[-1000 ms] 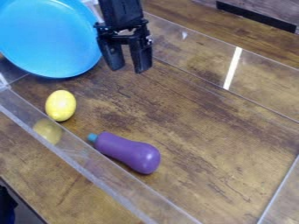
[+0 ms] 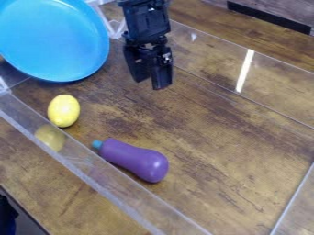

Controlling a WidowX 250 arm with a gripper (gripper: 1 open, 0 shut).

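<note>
My black gripper [image 2: 150, 72] hangs at the top centre over the wooden floor, right of a blue round plate [image 2: 50, 41], with its two fingers pointing down and nothing seen between them. A yellow lemon-like object [image 2: 64, 110] lies at the left, below the plate. A purple eggplant [image 2: 132, 161] with a teal tip lies near the bottom centre.
Clear plastic walls [image 2: 123, 200] border the wooden area along the front left and at the back and right. The middle and right of the floor [image 2: 227, 138] are otherwise bare.
My gripper has moved slightly right and down, and its fingers look a little closer together. The plate, lemon and eggplant are unchanged.
</note>
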